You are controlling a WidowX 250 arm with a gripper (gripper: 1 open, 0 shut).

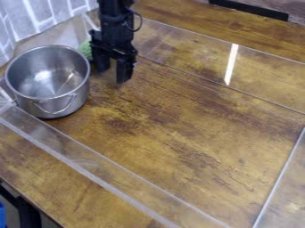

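A large steel pot (pixel 48 82) with wire handles sits at the left of the wooden tray. Just behind and right of it, the black gripper (pixel 112 62) hangs low over the wood, its fingers pointing down. A green object (pixel 85 49) shows only partly behind the gripper and beside the pot's rim. Whether the gripper is open or holds anything is too dark and small to tell.
The wooden floor (pixel 191 125) to the right and front is clear, bounded by clear plastic walls. A crumpled whitish sheet or cloth stands at the upper left edge.
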